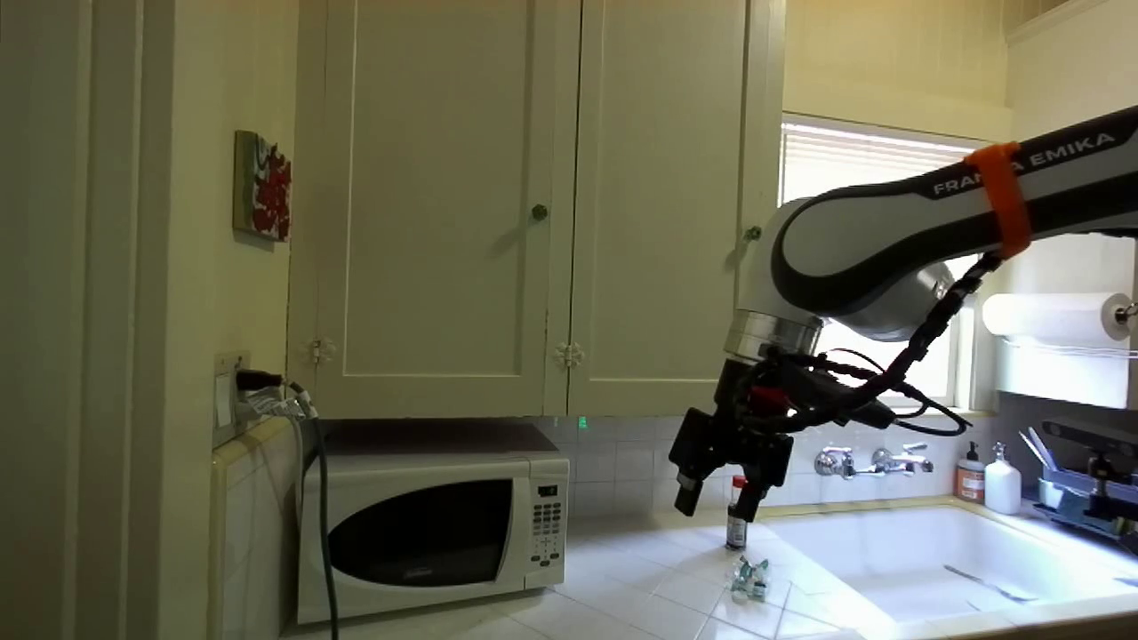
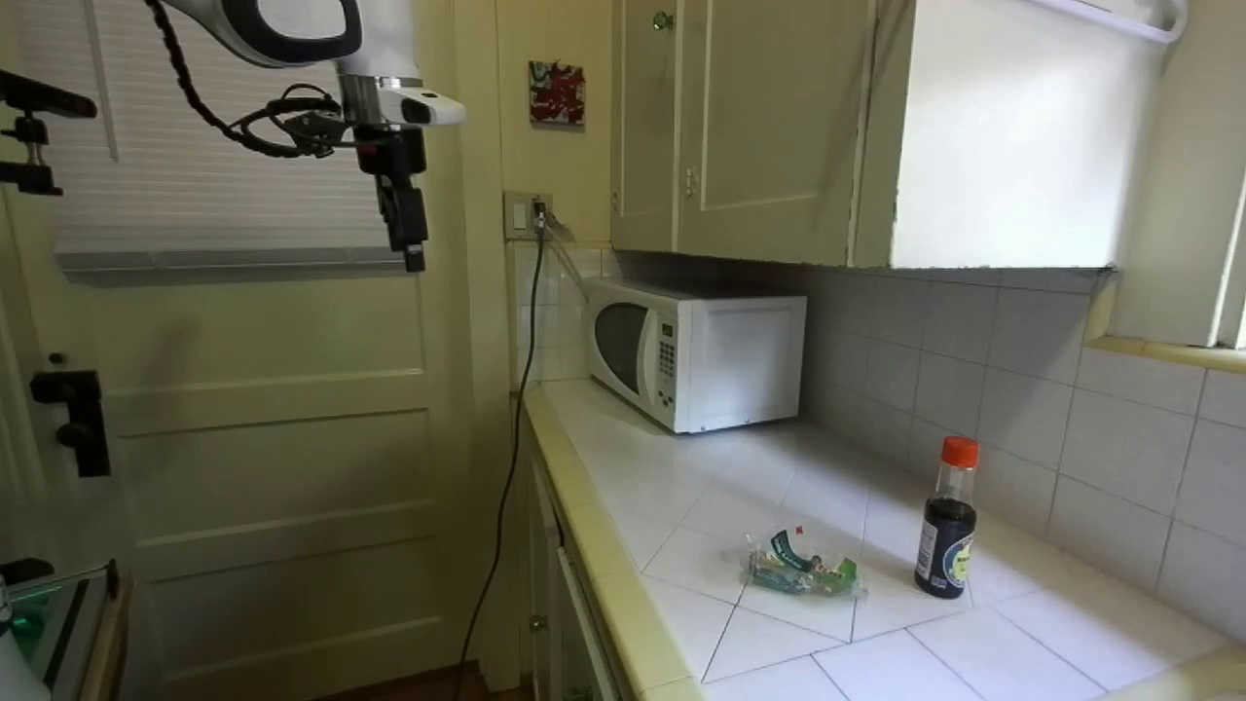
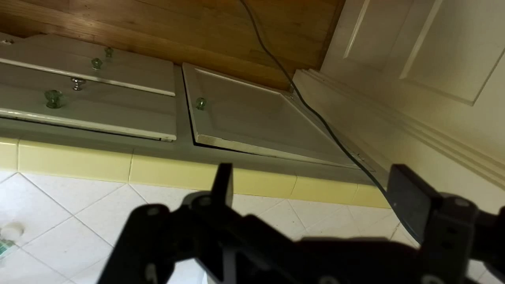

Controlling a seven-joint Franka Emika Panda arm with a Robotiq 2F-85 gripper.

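Observation:
My gripper (image 1: 717, 510) hangs open in the air with nothing between its fingers. In the second exterior view the gripper (image 2: 415, 259) is in front of the door, well above counter height. The wrist view shows the two fingers (image 3: 222, 185) spread wide, over the counter edge and lower cabinets. On the white tiled counter lies a crumpled clear and green plastic wrapper (image 2: 803, 569). A dark sauce bottle (image 2: 947, 526) with a red cap stands upright near the back wall, apart from the wrapper. From exterior view 1, a finger partly covers that bottle (image 1: 736, 532).
A white microwave (image 1: 427, 533) sits shut in the counter's corner, below the wall cabinets (image 1: 459, 192). To the right is a sink (image 1: 939, 555) with a utensil in it. A dark cord (image 2: 514, 444) hangs by the counter's end. Counter tiles between microwave and wrapper are clear.

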